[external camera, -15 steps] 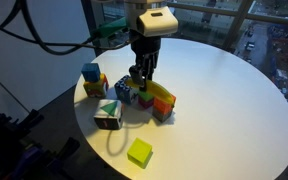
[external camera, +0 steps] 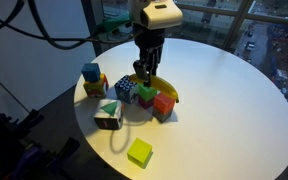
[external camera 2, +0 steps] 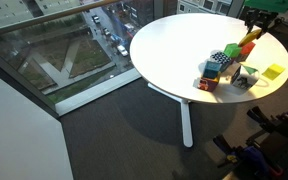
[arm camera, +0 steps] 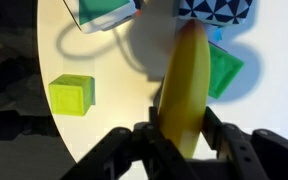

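My gripper is shut on a yellow banana (arm camera: 189,75), which points away from it in the wrist view. In exterior view 1 the gripper (external camera: 148,78) is over the cluster of blocks, and the banana (external camera: 168,86) shows behind them, curving right. A green block (arm camera: 222,72) lies right of the banana in the wrist view. From outside, that green block (external camera: 146,91) appears just below the fingers, with a red block (external camera: 163,106) to its right. Whether the banana touches any block cannot be told.
Nearby stand a patterned block (external camera: 126,89), a white block with a green triangle (external camera: 109,114) and a stack with a blue block (external camera: 90,72) on top. A lime-yellow block (external camera: 140,152) sits near the front edge. The right side of the white table (external camera: 229,105) is free.
My gripper has shifted slightly right and up, and the banana has moved with it. More of the green block's top now shows beneath the fingers. The outlying blocks have stayed put.
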